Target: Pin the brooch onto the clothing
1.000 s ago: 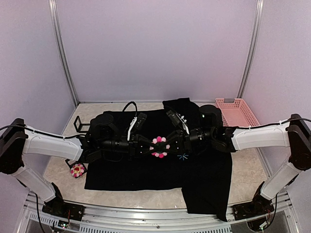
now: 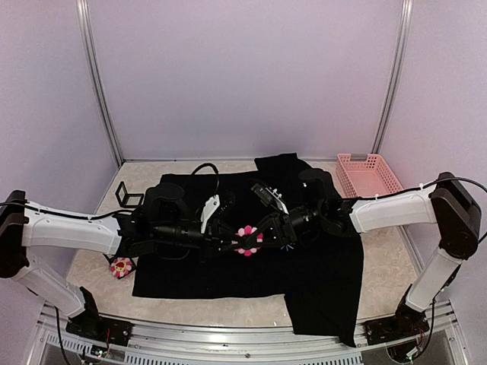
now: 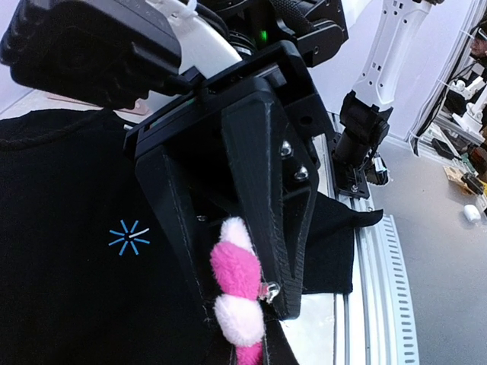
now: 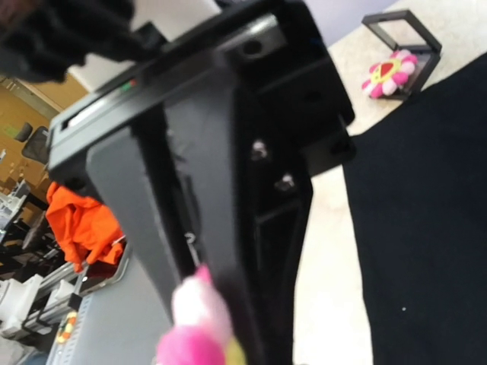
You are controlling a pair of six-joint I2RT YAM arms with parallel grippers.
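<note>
The flower brooch point(image 2: 247, 230), with pink and white petals, is between the two grippers above the middle of the black shirt point(image 2: 205, 281). My left gripper point(image 2: 230, 242) comes in from the left and is shut on it. Facing it from the right, my right gripper point(image 2: 264, 237) has its fingers part open, one on each side of the petals. From the left wrist the brooch point(image 3: 237, 270) appears edge-on, with a small shiny metal piece point(image 3: 270, 291) at its side. Pink and white petals point(image 4: 202, 304) show low in the right wrist view. Its pin and the exact contact are hard to make out.
A second flower brooch point(image 2: 122, 266) rests in an open dark box at the left, with another open box point(image 2: 128, 197) behind it. A pink basket point(image 2: 367, 176) stands at the back right. The shirt's lower part is clear.
Both grippers stay close together round the brooch. The brooch has shifted slightly down in the top view, and my right gripper has moved and tilted slightly to the left.
</note>
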